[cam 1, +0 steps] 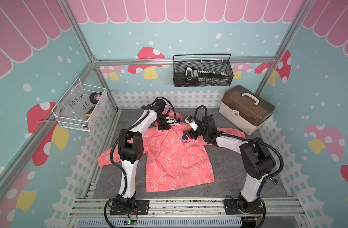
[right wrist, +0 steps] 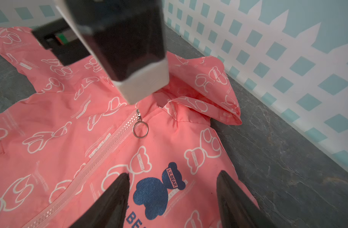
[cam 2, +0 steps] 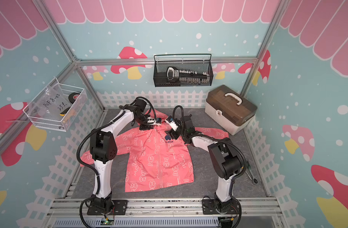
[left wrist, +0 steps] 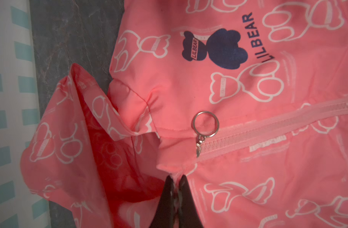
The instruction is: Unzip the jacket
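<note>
The pink jacket [cam 1: 177,163] lies spread on the grey table with its zipper [left wrist: 257,130] closed up to the collar. A metal ring hangs from the slider at the zipper's top, also showing as the ring pull [right wrist: 140,129] in the right wrist view. My left gripper is shut on the thin edge of the jacket's collar, just beside the slider. Over the chest, near the navy bear print [right wrist: 151,197], my right gripper holds its fingers apart with nothing between them. The left gripper's body covers part of the collar in that view.
A brown-lidded toolbox [cam 1: 248,108] stands at the back right. The black wire basket [cam 1: 203,72] hangs on the back wall, and a white basket [cam 1: 80,106] on the left wall. Hand tools lie on the table [cam 1: 234,171] right of the jacket, partly hidden by the right arm.
</note>
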